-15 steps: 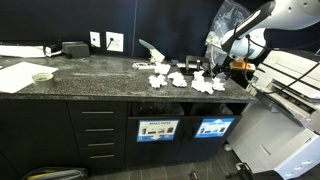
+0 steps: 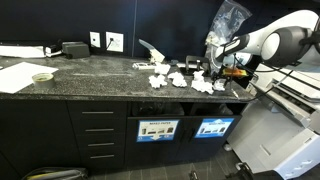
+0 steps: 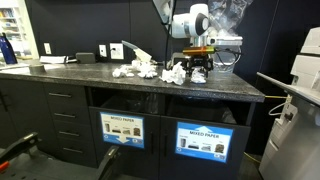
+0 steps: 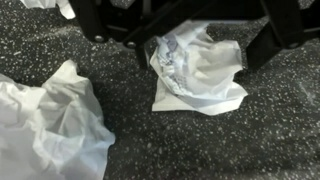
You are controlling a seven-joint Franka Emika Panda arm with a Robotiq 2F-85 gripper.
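Crumpled white papers lie in a loose group on the dark speckled countertop (image 2: 90,83), toward its right end. In the wrist view, one crumpled paper (image 4: 200,75) sits between and just below the spread fingers of my gripper. The gripper is open, and its dark body hides the paper's top edge. A larger crumpled paper (image 4: 50,125) lies to the left, outside the fingers. From the second exterior view, the arm reaches down over a crumpled paper (image 3: 198,75) near the counter's right part.
Two bins labelled mixed paper (image 3: 122,128) sit below the counter in open compartments. Drawers (image 2: 98,130) stand to their left. A roll of tape and flat sheets (image 2: 15,75) are at the counter's left end. A clear plastic bag (image 3: 226,18) rises behind the arm.
The arm has moved left and lower, bringing the gripper over the papers at the right of the group. The papers show no clear movement.
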